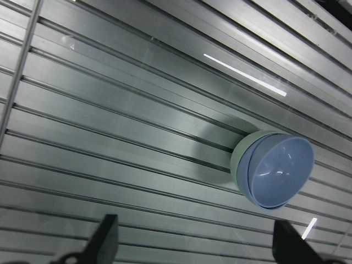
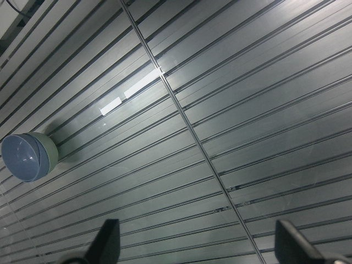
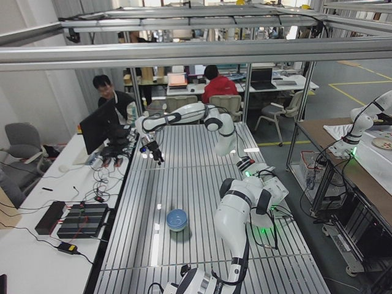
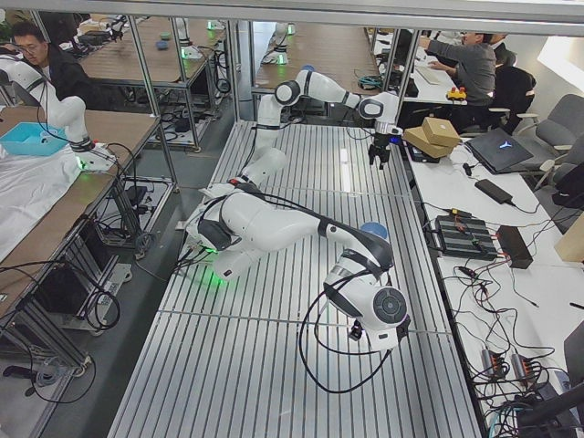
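Observation:
A small stack of bowls, blue ones (image 1: 279,171) inside a pale green one (image 1: 239,149), sits on the slatted metal table (image 3: 150,239), near the middle in the camera left view. One arm's gripper (image 3: 156,156) hangs above the far end of the table, well clear of the stack. The other arm reaches toward the near end, its gripper partly hidden by its housing. In both wrist views the dark fingertips show wide apart at the lower edge, left (image 1: 192,242) and right (image 2: 198,242), with only bare table between them.
The table around the bowls is clear. A white side desk (image 3: 37,263) with a monitor, power units and cables runs along one edge. Metal frame posts stand at the corners, and two people sit beyond the table.

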